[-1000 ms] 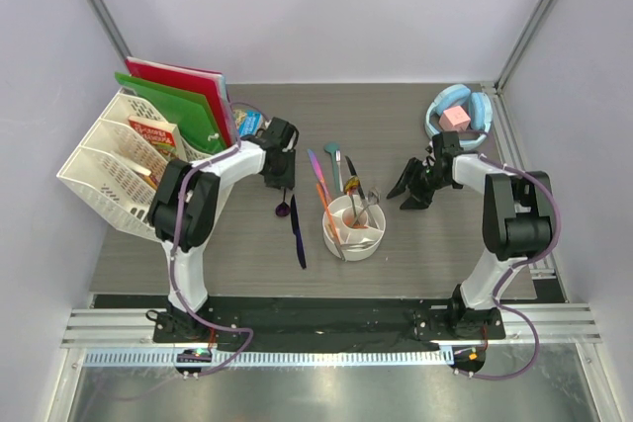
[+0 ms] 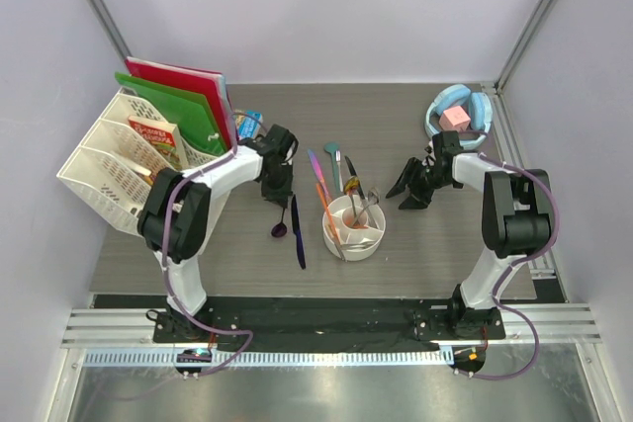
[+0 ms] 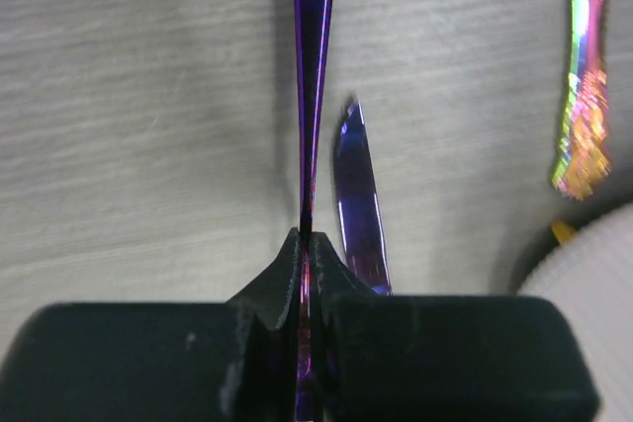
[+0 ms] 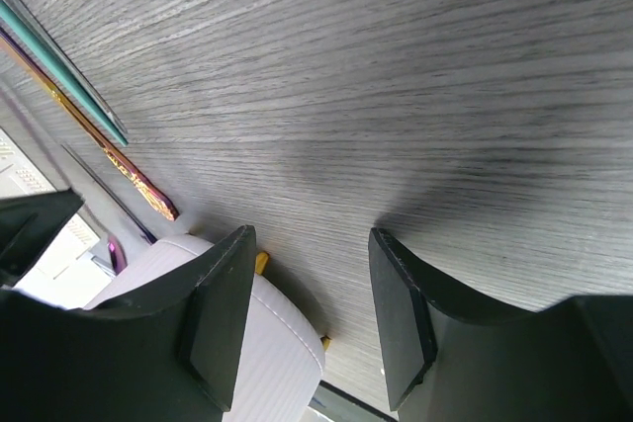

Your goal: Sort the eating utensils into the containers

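In the top view a dark purple spoon (image 2: 279, 230) hangs from my left gripper (image 2: 284, 203). Seen from the left wrist, its thin handle (image 3: 315, 27) runs between the closed fingertips of my left gripper, with a shadow beside it on the table. A dark blue-purple knife (image 2: 299, 234) lies just right of the spoon. The white round container (image 2: 373, 248) has several divisions and holds utensils, among them an orange-handled one (image 2: 323, 197). My right gripper (image 2: 401, 195) stands open and empty, right of the container; in the right wrist view bare table shows between its fingers.
Behind the container lie a pink-purple utensil (image 2: 316, 165), a teal one (image 2: 333, 160) and others. A white rack (image 2: 99, 180) with books fills the left side. Blue headphones (image 2: 482, 111) with a pink block (image 2: 455, 119) sit at the back right. The front right table is clear.
The left gripper and the spoon have shifted toward the front edge and slightly left. The right arm, the container and the other utensils stay where they were.
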